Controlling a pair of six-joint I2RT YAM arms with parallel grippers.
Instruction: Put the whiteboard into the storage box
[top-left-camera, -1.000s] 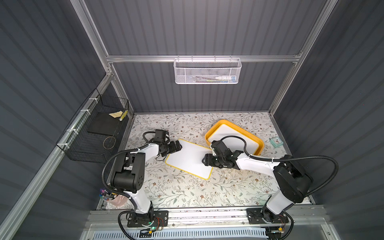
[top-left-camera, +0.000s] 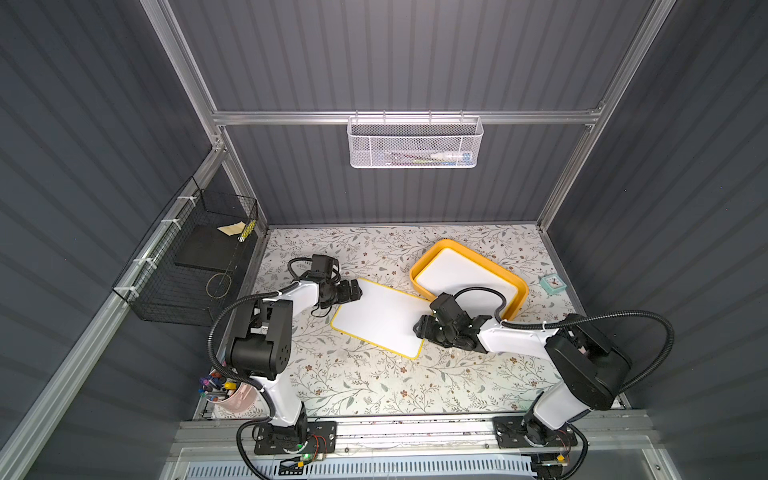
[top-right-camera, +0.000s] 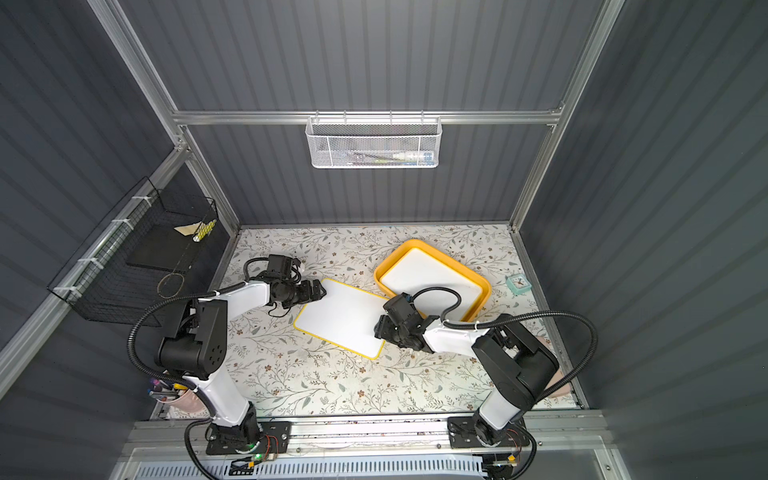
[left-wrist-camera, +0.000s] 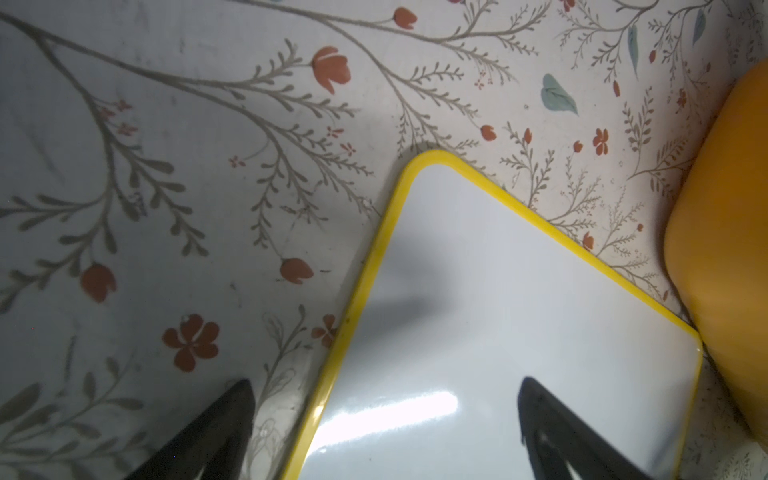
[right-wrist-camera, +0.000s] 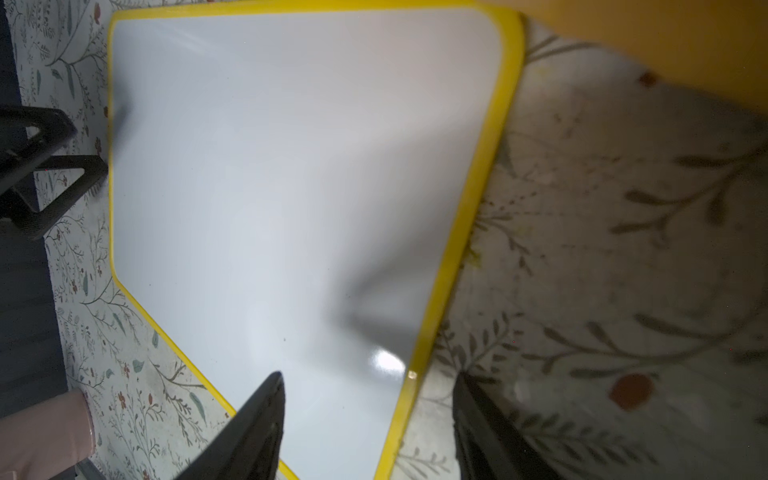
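A white whiteboard (top-left-camera: 380, 316) with a thin yellow edge lies flat on the flowered tabletop, left of the storage box. The orange-rimmed storage box (top-left-camera: 489, 267) has a white floor and stands at the back right, close by the board's far right corner. At the board's left end, my left gripper (top-left-camera: 352, 290) is open, its fingers (left-wrist-camera: 209, 440) on either side of the yellow edge in the left wrist view. Over the right end, my right gripper also stands open, with the board's short edge running between its blurred fingers. Neither holds anything.
A small teal clock (top-left-camera: 552, 284) sits right of the box. A black wire basket (top-left-camera: 200, 256) hangs on the left wall, a white mesh basket (top-left-camera: 415, 148) on the back wall. A pink pen cup (top-left-camera: 238, 397) stands front left. The front middle table is clear.
My right gripper has shifted slightly right and toward the front, onto the board's right edge. The left gripper has moved a little toward the back. The board and box lie as before.
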